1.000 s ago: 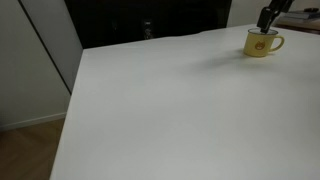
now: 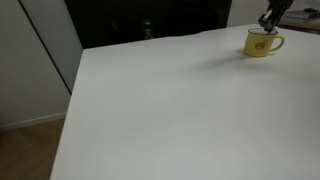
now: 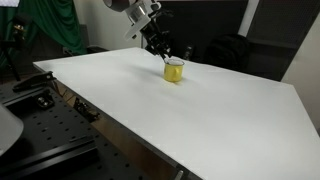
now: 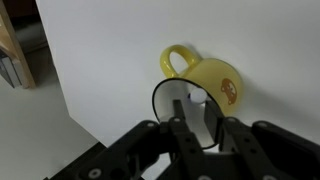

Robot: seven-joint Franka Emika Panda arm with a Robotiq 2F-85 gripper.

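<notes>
A yellow mug [image 4: 215, 82] with a dark rim, a handle and a small brown face stands upright on the white table, at the far right in exterior view 1. In exterior view 2 the same mug [image 3: 173, 73] is near the middle. My gripper points down at the mug's mouth, its dark fingers parted and overlapping the opening in the wrist view. A small pale patch shows between them; whether it is an object or the mug's inside I cannot tell. How deep the fingertips reach is hidden.
The white table [image 2: 170, 110] is bare across most of its surface. Behind the mug, items [image 2: 300, 20] lie off the table's far right side. A dark panel [image 2: 130, 20] stands beyond the back edge.
The arm above the mug has shifted and tilted slightly, now leaning more to the right in exterior view 1. The mug has stayed in place.
</notes>
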